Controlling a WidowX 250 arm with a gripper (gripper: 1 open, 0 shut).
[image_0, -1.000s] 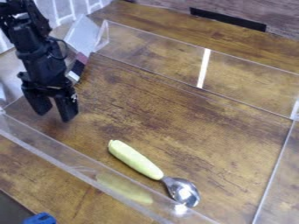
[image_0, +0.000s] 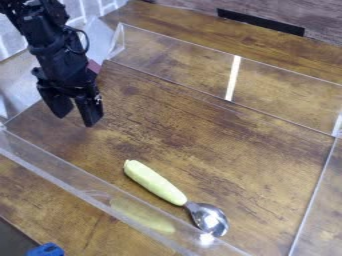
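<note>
My black gripper (image_0: 72, 108) hangs low over the wooden floor at the upper left of the clear-walled enclosure, its fingers apart with nothing visible between them. To the lower right, well apart from it, lies a spoon with a thick pale yellow-green handle (image_0: 154, 182) and a silver bowl.
Clear low walls (image_0: 315, 200) border the workspace. The middle and right of the wooden floor (image_0: 227, 140) are clear. A blue object (image_0: 46, 249) sits outside at the bottom left. A partly hidden pink item is behind the arm.
The arm has shifted right, now covering more of the pink and white item behind it. The spoon has not moved.
</note>
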